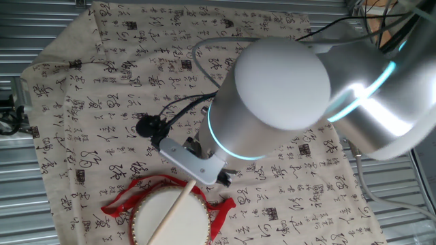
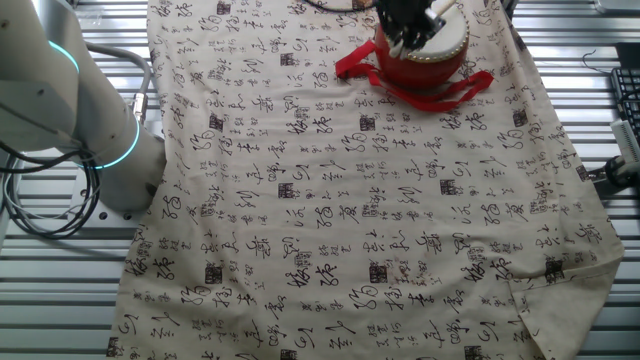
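A red drum with a pale studded head and a red ribbon lies on the cloth near the front edge in exterior view 1. It is at the far side in exterior view 2, partly cut off by the gripper. A pale wooden drumstick slants over the drum head, its upper end passing under the arm's bracket. The fingers look shut on the stick, though the arm mostly hides them in exterior view 1. Whether the stick touches the drum head cannot be told.
A cream cloth with dark calligraphy covers the slatted metal table and is otherwise clear. Its corner is folded. A black device stands at the left edge in exterior view 1. Cables loop beside the arm.
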